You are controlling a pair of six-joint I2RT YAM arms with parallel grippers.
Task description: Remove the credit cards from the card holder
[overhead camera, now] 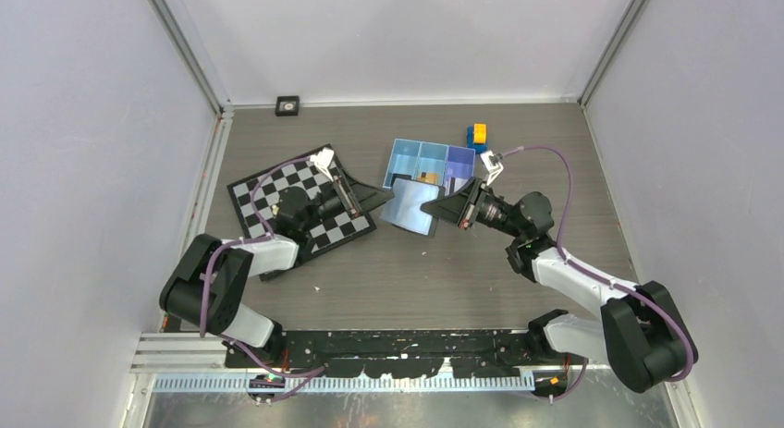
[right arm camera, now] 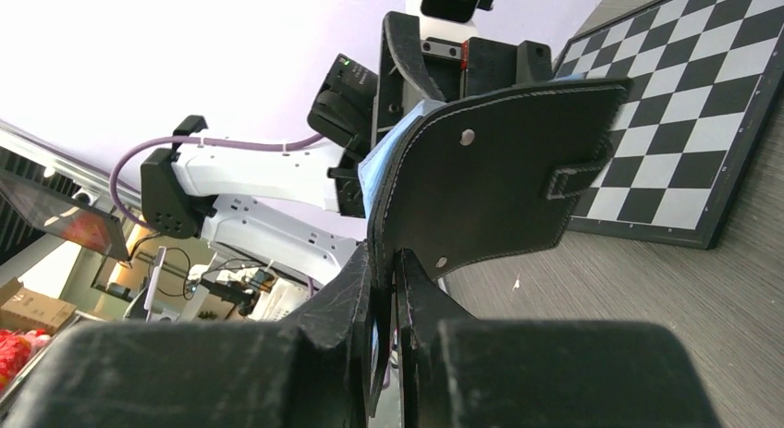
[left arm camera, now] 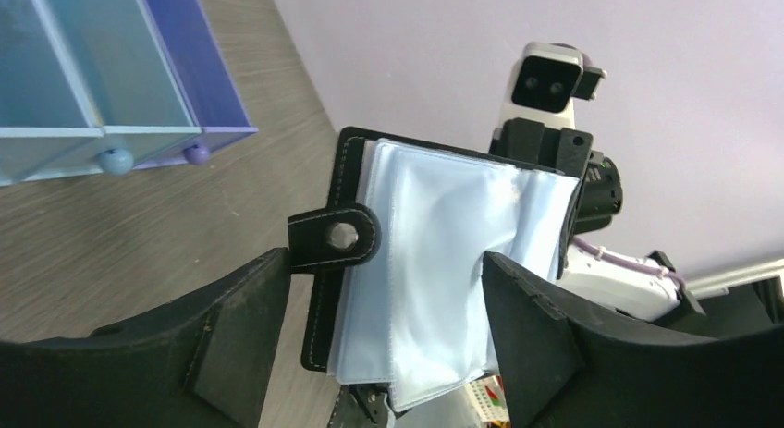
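The card holder point(overhead camera: 412, 206), a black case with clear light-blue sleeves point(left arm camera: 439, 262) and a snap tab point(left arm camera: 333, 234), is held up between the two grippers. My right gripper is shut on one edge of it, its black back point(right arm camera: 499, 169) facing the right wrist camera. My left gripper is at the other side, part open, its fingertips close to the tab and sleeves; whether they touch is unclear. No individual card can be made out.
A compartment organizer point(overhead camera: 407, 155) lies behind the holder, a checkerboard point(overhead camera: 268, 188) under the left arm, and a yellow-blue block point(overhead camera: 479, 134) at the back right. The front of the table is clear.
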